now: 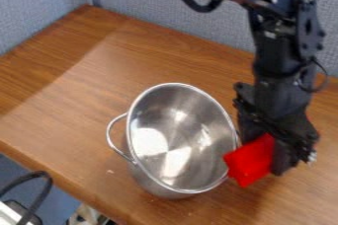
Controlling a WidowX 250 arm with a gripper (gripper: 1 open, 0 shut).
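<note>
A steel pot with side handles is tipped up on its edge near the front of the wooden table, its shiny interior bare where visible. At its right rim is a red object, held low in my black gripper, which is shut on it. The gripper's body covers part of the red object.
The wooden table is clear to the left and behind the pot. Grey padded walls bound the back. The table's front edge is at the lower left, with cables beyond it.
</note>
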